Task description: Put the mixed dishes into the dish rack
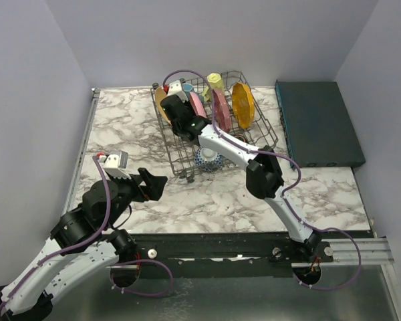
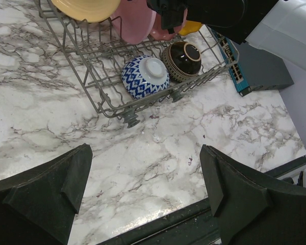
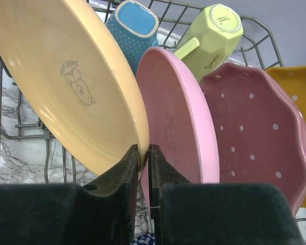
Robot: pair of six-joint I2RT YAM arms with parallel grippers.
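Observation:
In the dish rack, my right gripper is at the rim of a cream-yellow plate point(image 3: 81, 81). Its fingers sit close together there; whether they grip it is unclear. A pink plate point(image 3: 199, 127) stands beside it, then a dotted rose plate point(image 3: 250, 132) and an orange plate point(image 1: 243, 103). A blue cup point(image 3: 132, 25) and light green mug point(image 3: 214, 35) are behind. A blue patterned bowl point(image 2: 145, 79) and dark bowl point(image 2: 181, 58) lie upside down at the rack's front. My left gripper hangs open over the marble counter, left of the rack.
The dish rack point(image 2: 92, 81) fills the back middle. A dark green box point(image 1: 319, 124) lies to its right, near the wall. Counter at front and left of the rack is clear.

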